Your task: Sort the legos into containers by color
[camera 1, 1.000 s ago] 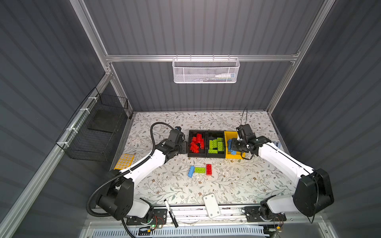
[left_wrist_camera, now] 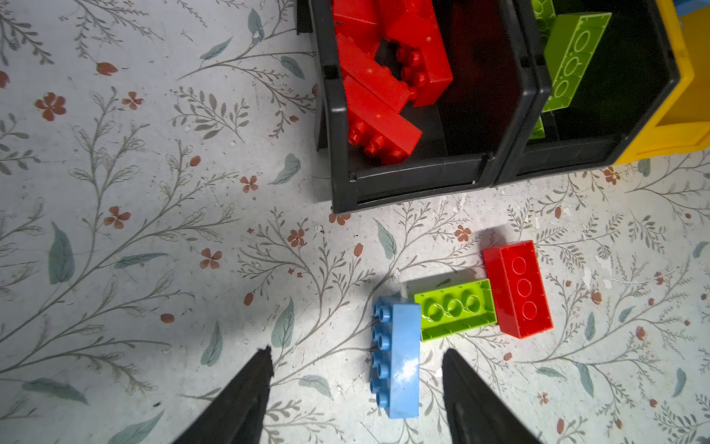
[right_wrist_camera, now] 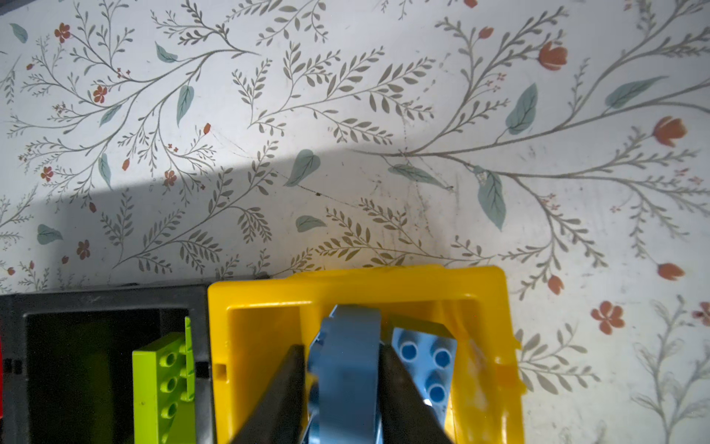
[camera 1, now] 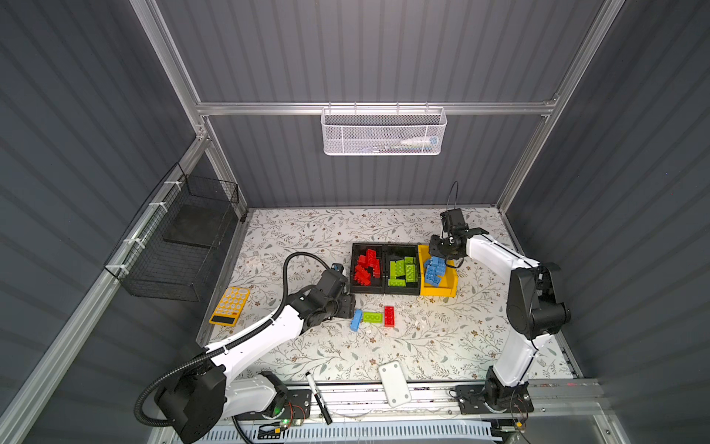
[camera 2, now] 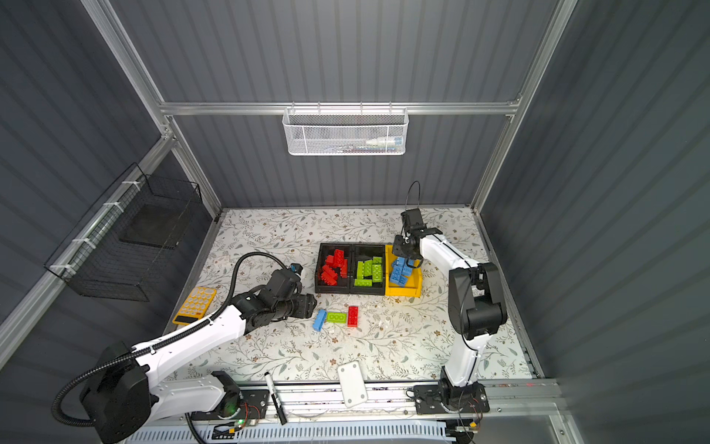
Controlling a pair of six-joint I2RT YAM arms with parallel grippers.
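Note:
In the left wrist view a blue brick (left_wrist_camera: pixel 403 362) lies on its side on the patterned table, touching a green brick (left_wrist_camera: pixel 455 310), which touches a red brick (left_wrist_camera: pixel 517 288). My left gripper is open above the table, its fingers empty; the blue brick is ahead, nearer its right finger. In the right wrist view my right gripper is over the yellow bin (right_wrist_camera: pixel 369 281), a blue brick (right_wrist_camera: pixel 351 347) between its part-open fingers. Whether they press on it cannot be told. Another blue brick (right_wrist_camera: pixel 425 362) lies to its right in the bin.
Left of the yellow bin, two black bins stand in a row: one bin (camera 1: pixel 367 291) holds red bricks, the other (camera 1: pixel 401 291) green ones. A yellow calculator (camera 1: pixel 230 305) lies at far left. The table front right is free.
My right gripper has moved toward the back of the yellow bin, with its arm swinging left. The left gripper has come forward toward the loose bricks, which have not moved.

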